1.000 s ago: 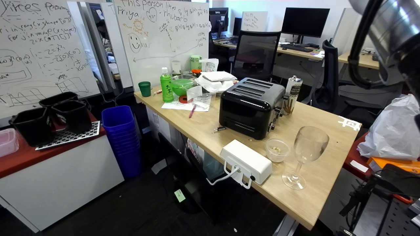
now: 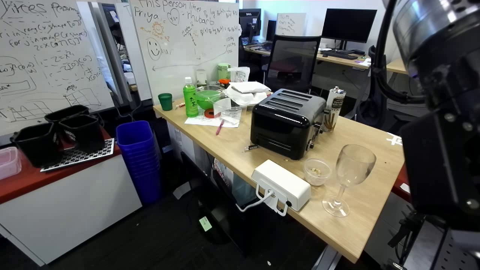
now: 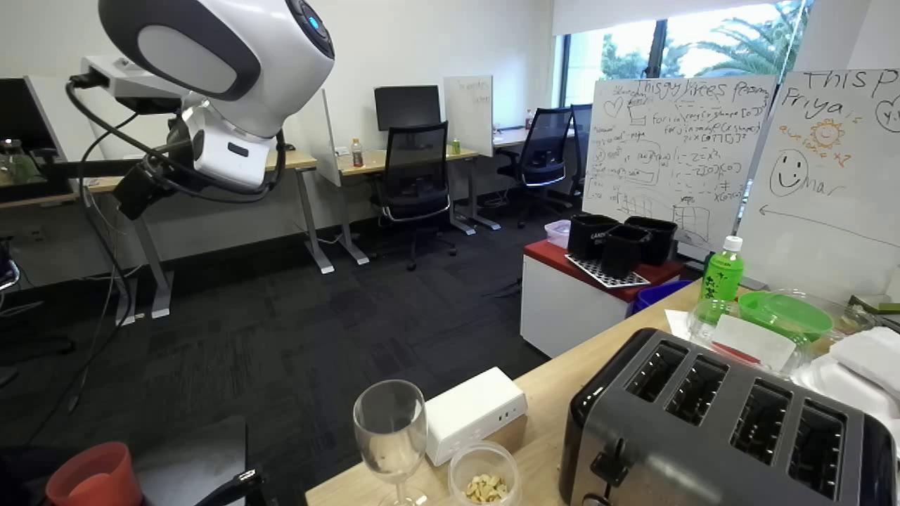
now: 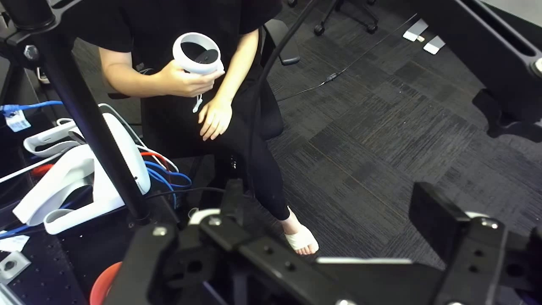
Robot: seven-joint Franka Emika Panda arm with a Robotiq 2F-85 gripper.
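Observation:
In the wrist view my gripper stands open, its two black fingers [image 4: 424, 216] wide apart. Only dark carpet and a person's foot show beyond the gap; nothing is held. The arm [image 3: 228, 93] hangs at the upper left of exterior view 2, well away from the desk. A clear wine glass [image 2: 354, 168] stands upright near the desk's corner. Beside it sits a small clear cup [image 2: 317, 172] with pale bits inside. A black four-slot toaster [image 2: 288, 123] occupies the desk's middle.
A white power strip box [image 2: 282, 183] is at the desk's front edge. Behind the toaster are a green bottle [image 2: 190, 99], a green bowl [image 2: 207, 99] and a printed can [image 2: 333, 108]. A seated person [image 4: 203, 101] with a controller is close by. A red cup [image 3: 94, 479] is low left.
In exterior view 1 the arm has come further into view at the right, and now covers the white bag and part of the desk's right edge. The desk items have not moved.

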